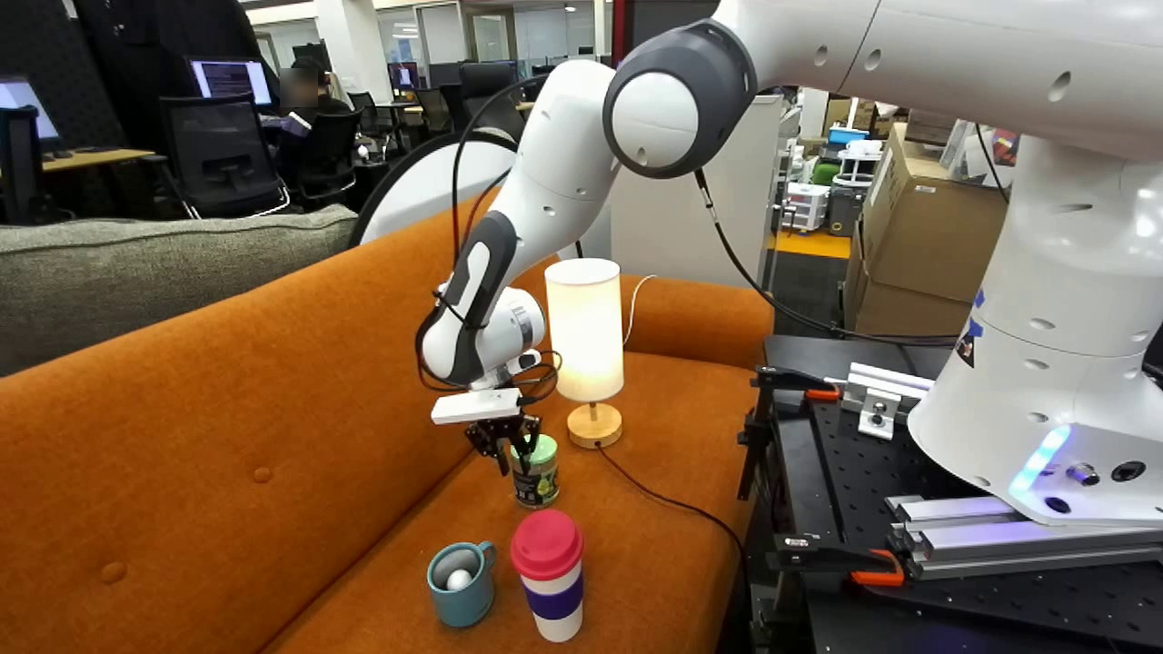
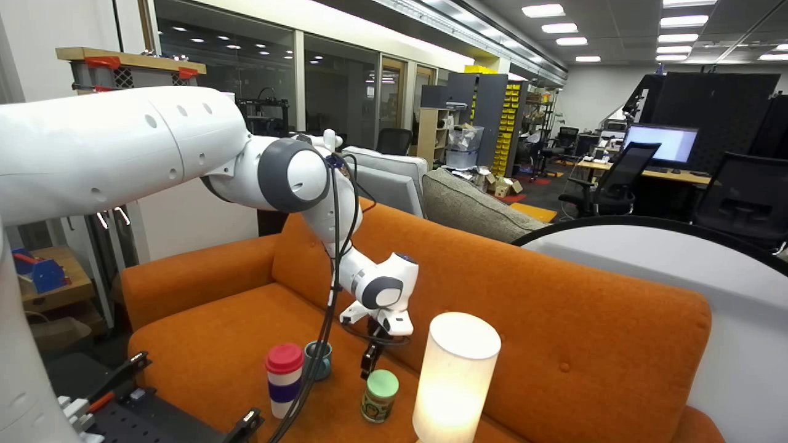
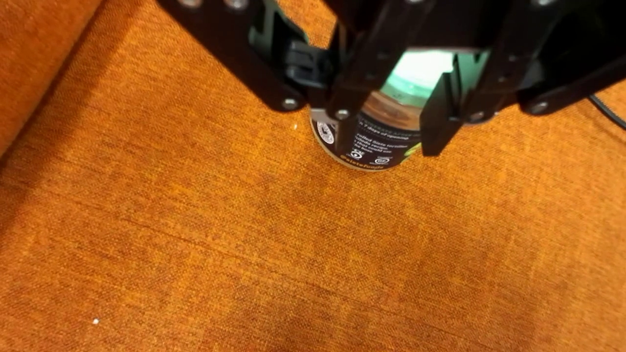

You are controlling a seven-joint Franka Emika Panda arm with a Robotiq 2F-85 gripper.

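A jar with a pale green lid [image 1: 537, 480] and a dark label stands upright on the orange couch, beside the lamp. Right at the jar, my gripper [image 1: 515, 462] points down with its fingers open. In the wrist view the jar's dark label [image 3: 375, 143] shows behind and between the spread fingers, and the lid is partly covered by the gripper's links. Whether a finger touches the jar I cannot tell. Seen in exterior view 2, the gripper [image 2: 367, 367] is above and just behind the green lid [image 2: 382, 383].
A lit lamp [image 1: 585, 338] stands close by, its black cord [image 1: 676, 503] running over the seat. Toward the front are a blue mug [image 1: 462, 605] holding a white ball and a red-lidded cup [image 1: 551, 583]. The couch backrest [image 1: 262, 436] rises behind; the seat's near left is clear.
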